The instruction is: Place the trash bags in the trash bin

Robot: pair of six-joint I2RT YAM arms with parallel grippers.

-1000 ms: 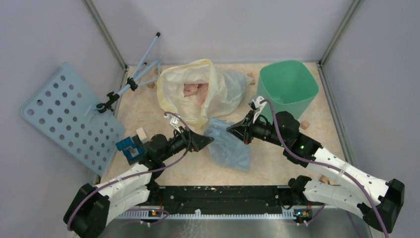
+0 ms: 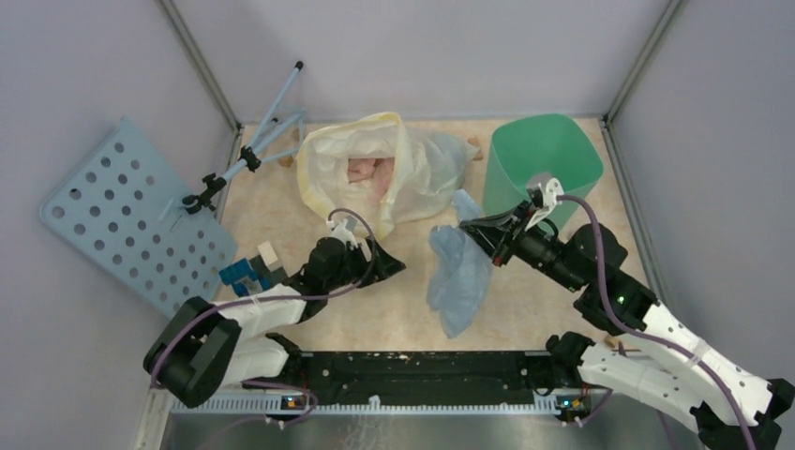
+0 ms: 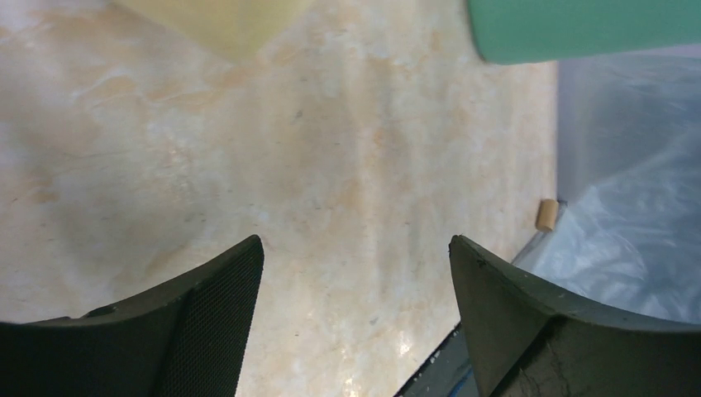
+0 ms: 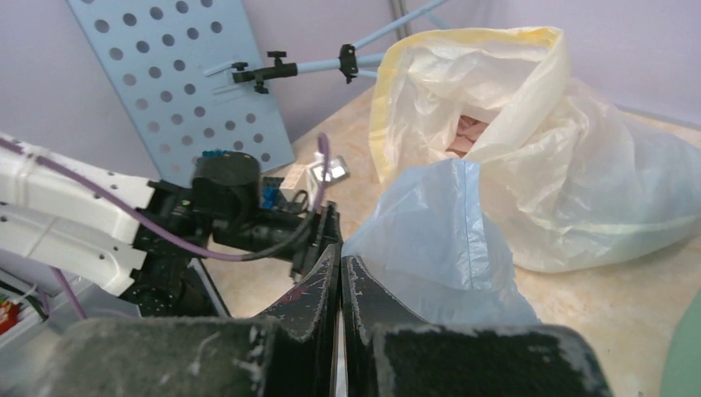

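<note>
A thin, pale blue bag (image 2: pixel 458 280) hangs from my right gripper (image 2: pixel 481 238), which is shut on its edge. The right wrist view shows the blue bag (image 4: pixel 446 248) spreading out from the closed fingertips. Left of it, my left gripper (image 2: pixel 392 264) stands open; in the left wrist view only bare table lies between its fingers. The green bin (image 2: pixel 514 173) stands upright at the back right, empty as far as I can see. Part of its wall (image 3: pixel 579 33) appears at the top of the left wrist view.
A large white bag with a yellow rim (image 2: pixel 427 178) lies open at the back middle, pink material (image 2: pixel 373 173) inside. A perforated blue board (image 2: pixel 141 225) leans at the left beside a blue clamp-like item (image 2: pixel 240 273). The front middle tabletop is free.
My right arm has moved right, drawing the blue bag away from the left gripper. Before that, the left gripper was at the bag's edge; now it is apart from it.
</note>
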